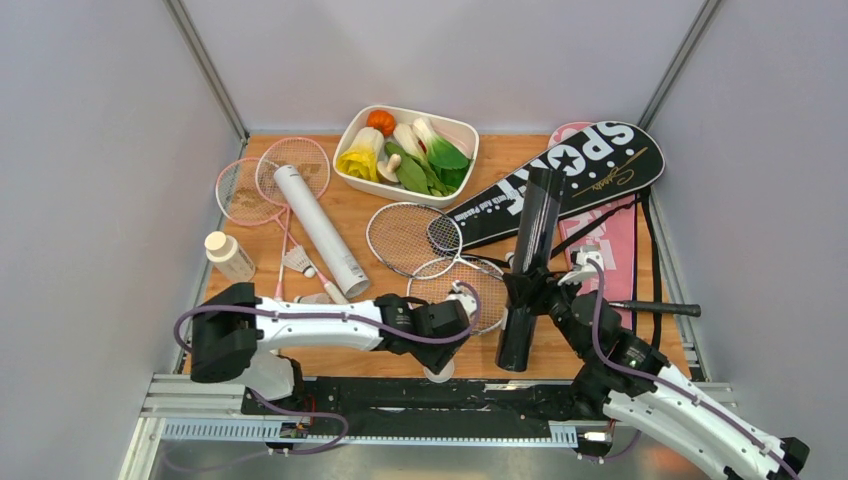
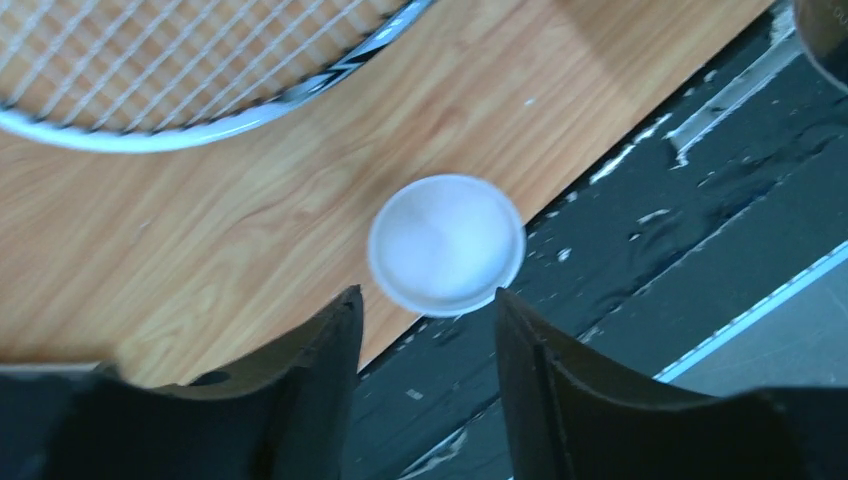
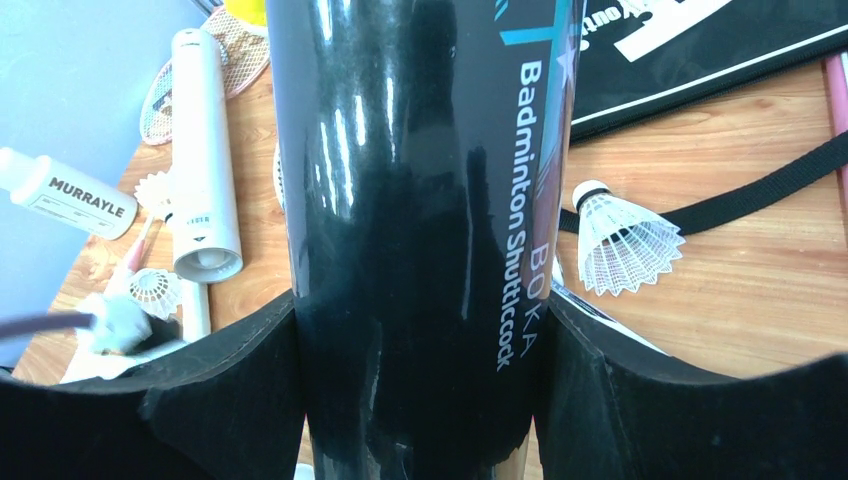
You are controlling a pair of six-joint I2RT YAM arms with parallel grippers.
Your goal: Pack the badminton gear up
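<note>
My right gripper is shut on a dark shuttlecock tube (image 1: pixel 540 210), raised over the racket area. My left gripper hangs open above a white round lid (image 2: pixel 446 240) at the table's front edge, nothing between its fingers. A white tube (image 1: pixel 320 230) lies beside pink rackets (image 1: pixel 240 190) at left. Two more rackets (image 1: pixel 405 235) lie in the middle. A black racket bag (image 1: pixel 590 170) lies at back right on a pink bag (image 1: pixel 610 260). A white shuttlecock (image 3: pixel 625 245) lies by a black strap (image 3: pixel 740 195).
A white bin (image 1: pixel 352 180) of vegetables stands at the back. A white bottle (image 1: pixel 230 258) stands at far left. Walls enclose the table; a dark strip (image 1: pixel 400 395) runs along its front.
</note>
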